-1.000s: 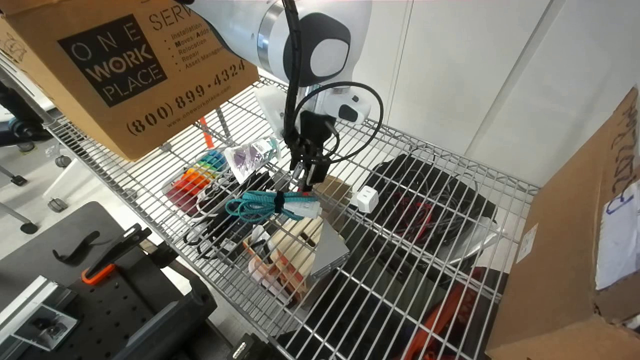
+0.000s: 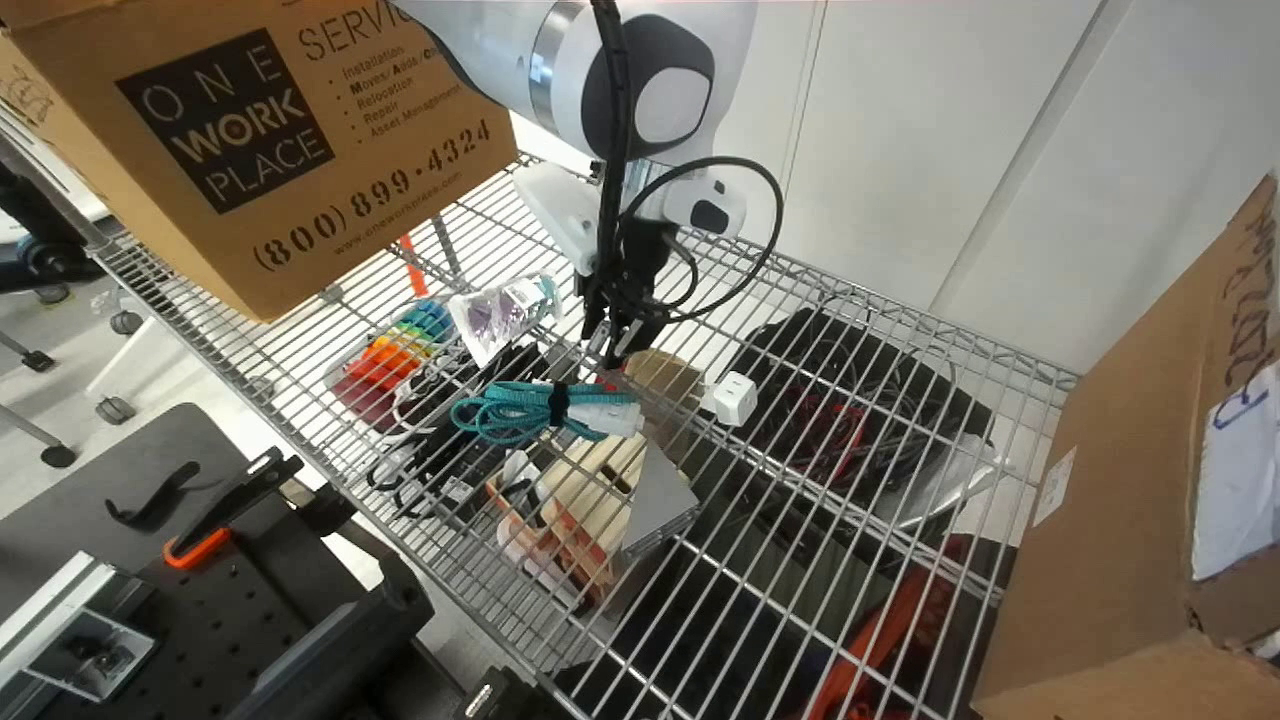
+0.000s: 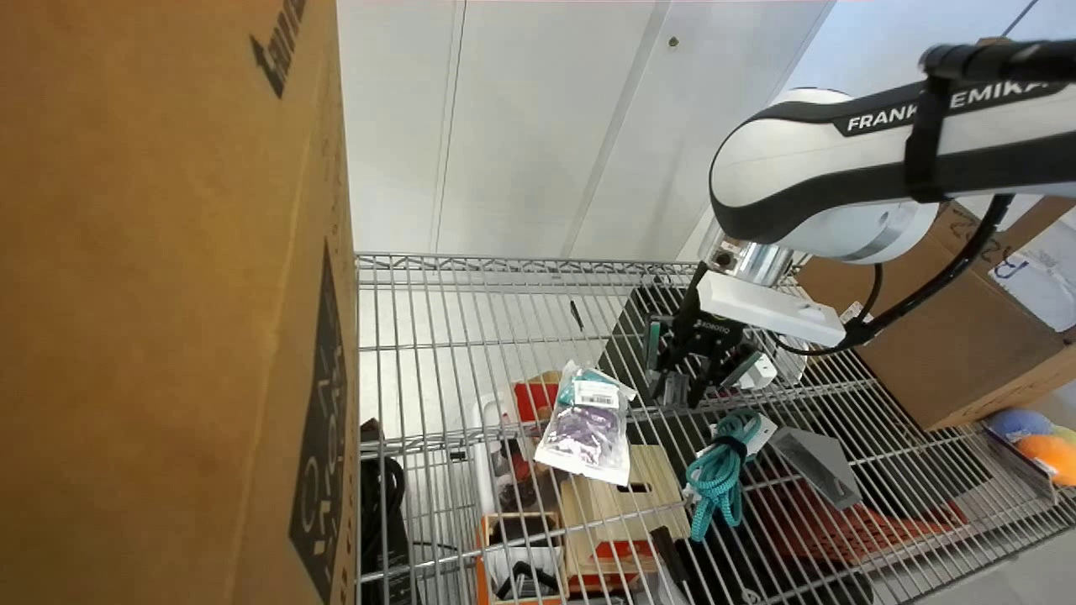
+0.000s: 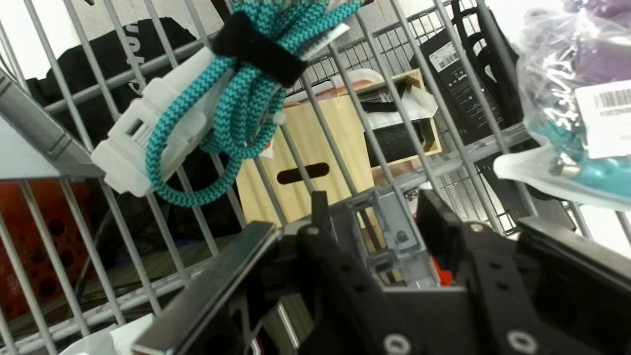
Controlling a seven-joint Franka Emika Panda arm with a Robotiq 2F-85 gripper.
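Observation:
In the wrist view my gripper has a grey, partly see-through plastic piece (image 4: 393, 230) between its fingers and is shut on it. Exterior view 2 shows the gripper (image 3: 676, 388) low over the wire shelf, pointing down. Whether the piece touches the wires is hard to tell. A bundled teal cord (image 4: 248, 112) with a black strap and white plug lies near the gripper. On the cord's opposite side is a clear bag (image 3: 590, 423) with purple and teal contents. From exterior view 1, the fingertips (image 2: 614, 356) stand behind the teal cord.
A white cube adapter (image 2: 729, 397) and a grey wedge-shaped block (image 2: 657, 504) sit on the wire shelf (image 2: 768, 600). Large cardboard boxes stand at either end, one (image 2: 264, 144) left and one (image 2: 1116, 480) right. Bare wire lies toward the front right.
In exterior view 1 the arm and its cable have shifted slightly to the right, while the fingertips stay in nearly the same place. The objects on the shelf have not visibly moved.

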